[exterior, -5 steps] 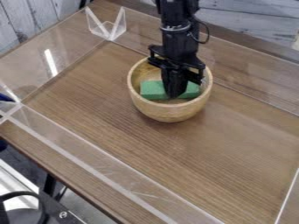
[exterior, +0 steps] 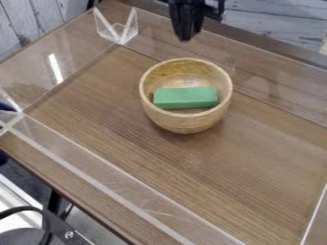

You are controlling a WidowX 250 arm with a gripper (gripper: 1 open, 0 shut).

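Note:
A green block (exterior: pixel 185 98) lies inside a round light wooden bowl (exterior: pixel 186 121) near the middle of the table. My gripper (exterior: pixel 186 33) hangs above and behind the bowl at the top edge of the view, mostly out of frame. Only its dark lower tips show, clear of the block, and I cannot make out how far apart they stand.
A clear plastic piece (exterior: pixel 115 27) sits at the upper left. Dark cables (exterior: pixel 41 222) lie at the lower left corner. The wooden tabletop (exterior: pixel 192 191) is bare in front of and to the right of the bowl.
My gripper has risen from down in the bowl at the block to above and behind it, out toward the top edge. The green block remains in the bowl.

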